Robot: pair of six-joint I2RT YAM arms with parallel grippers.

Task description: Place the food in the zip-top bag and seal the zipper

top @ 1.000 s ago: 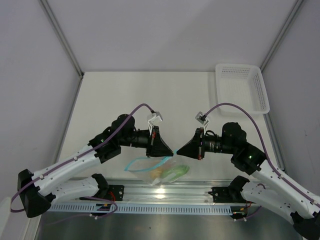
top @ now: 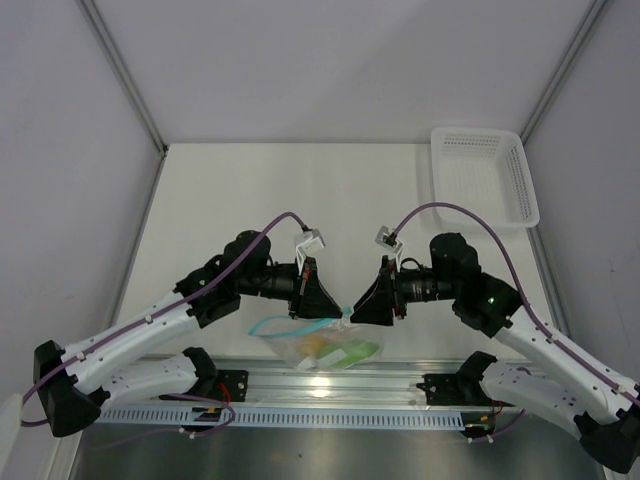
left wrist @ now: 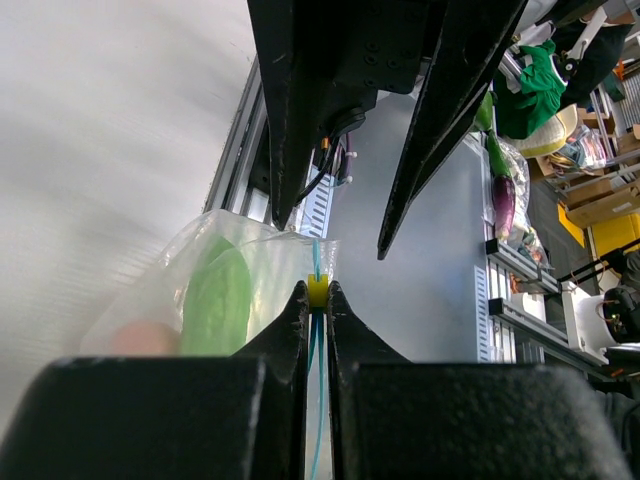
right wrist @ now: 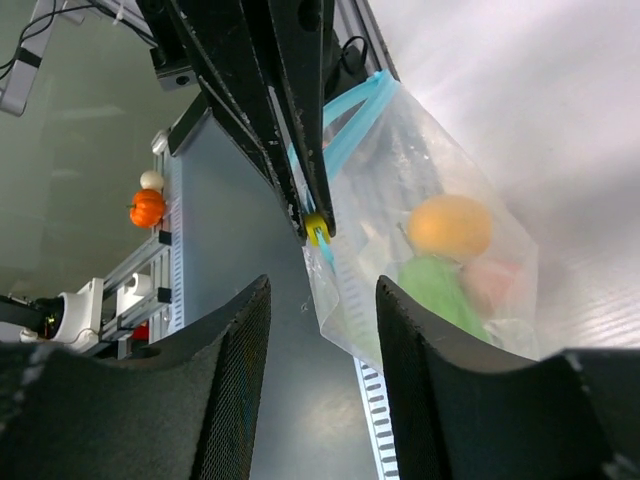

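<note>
The clear zip top bag (top: 325, 350) with blue zipper holds food at the table's front edge: an orange item (right wrist: 450, 225), a green one (right wrist: 435, 295) and a pink one (right wrist: 490, 287). My left gripper is shut on the yellow slider (right wrist: 316, 225) of the zipper, at the bag's top corner. My right gripper stands open just beside it, its fingertips apart with nothing between them; in the left wrist view its black fingers hang above the bag.
A white basket (top: 484, 134) stands at the back right of the table (top: 290, 190). The back and middle of the table are otherwise clear. The metal front edge lies directly under the bag.
My right gripper has moved left and toward the front over the last second and has opened. My left gripper has shifted slightly toward the front, with the bag's top.
</note>
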